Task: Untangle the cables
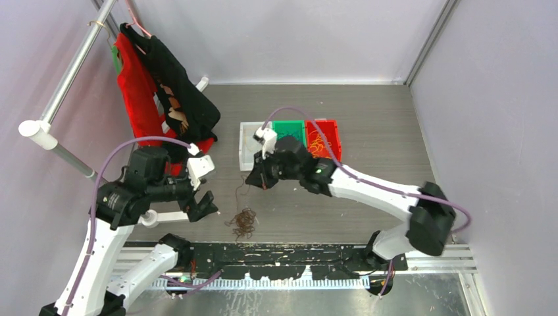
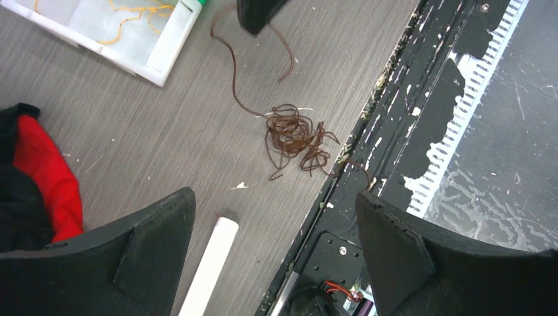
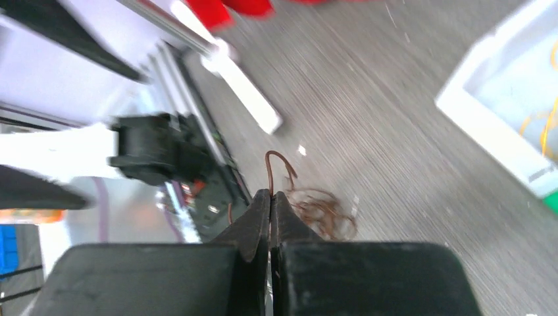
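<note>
On the grey floor lies a brown cable tangle (image 1: 244, 223), loosely coiled near the front edge. One strand of brown cable (image 2: 233, 72) rises from it toward my right gripper, which is shut on that strand. A short loose end hangs over the fingertips in the right wrist view. In the top view the right gripper stays above the floor, behind the tangle. My left gripper is open to the left of the tangle, with nothing between its fingers.
Behind the tangle stand a white bin (image 1: 248, 146), a green bin (image 1: 297, 125) and a red bin (image 1: 333, 141), side by side; yellow cable lies in the red one. Clothes (image 1: 170, 85) hang at the left. The floor on the right is free.
</note>
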